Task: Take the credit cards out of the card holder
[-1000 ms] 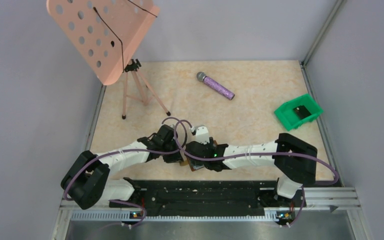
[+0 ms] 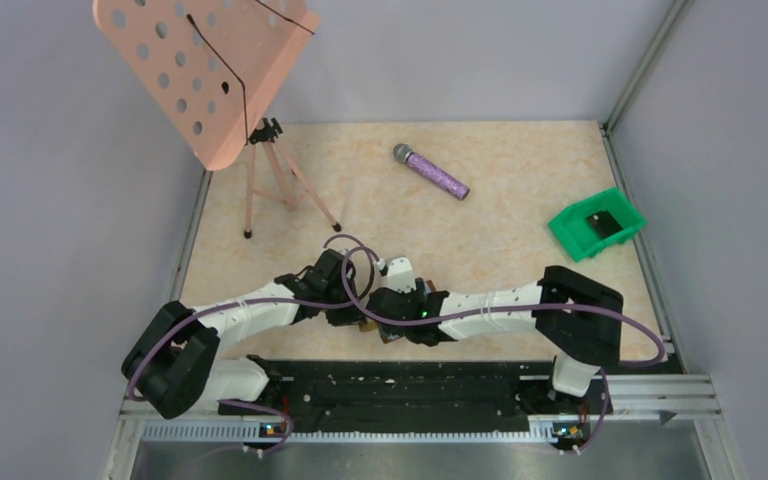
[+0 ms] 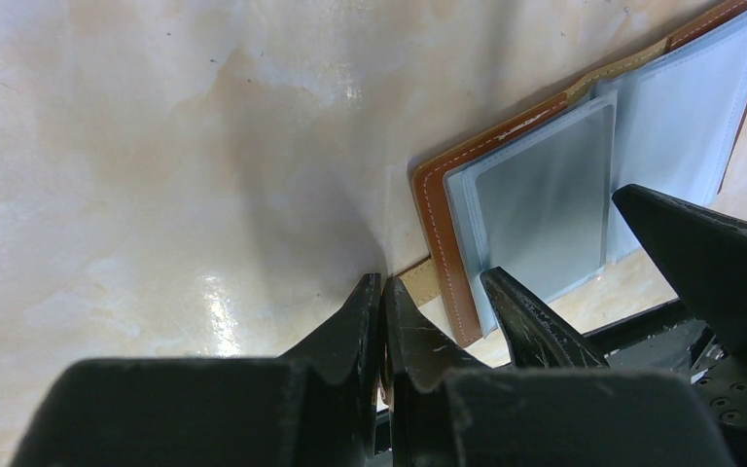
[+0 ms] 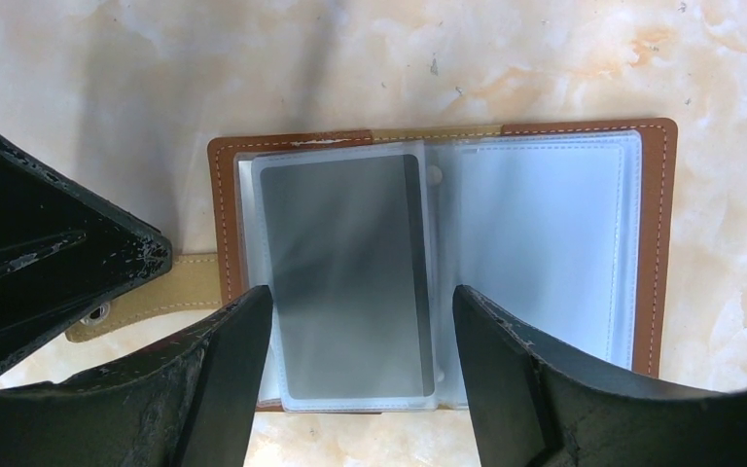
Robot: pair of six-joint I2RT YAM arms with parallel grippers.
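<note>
Opened flat on the table, the brown card holder (image 4: 659,243) shows clear plastic sleeves on both sides in the right wrist view. Behind the left sleeves lies a grey surface (image 4: 345,272) with a dark strip at its right; whether it is a card I cannot tell. A tan strap (image 4: 156,297) sticks out from the holder's left edge. My left gripper is shut on that strap (image 3: 420,282), beside the holder. Open above the sleeves, my right gripper has its fingers apart, nothing gripped. From the top, the arms hide most of the holder.
A green bin (image 2: 572,238) with a dark flat item (image 2: 604,224) in it stands at the right. A purple microphone (image 2: 438,175) lies at the back, and a pink tripod (image 2: 280,180) stands at the back left. The table's middle is free.
The right arm has shifted slightly left over the holder. My left arm has stayed in place.
</note>
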